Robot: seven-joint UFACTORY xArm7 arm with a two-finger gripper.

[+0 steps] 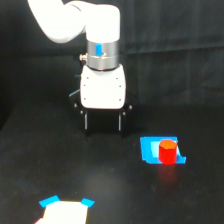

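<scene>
A small red cylinder [168, 153] stands upright at the right, on a white patch edged with blue tape [147, 151]. Up and to the left of it is my gripper [104, 127], white-bodied with thin dark fingers [86, 121]. They point down and stand apart, and nothing shows between them. The gripper is well clear of the red cylinder.
At the bottom left, a white sheet [65, 213] with blue tape at its corners is cut off by the frame edge. A sliver of red shows beside it. The dark surface between the two taped areas looks bare, with a dark curtain [170, 50] behind.
</scene>
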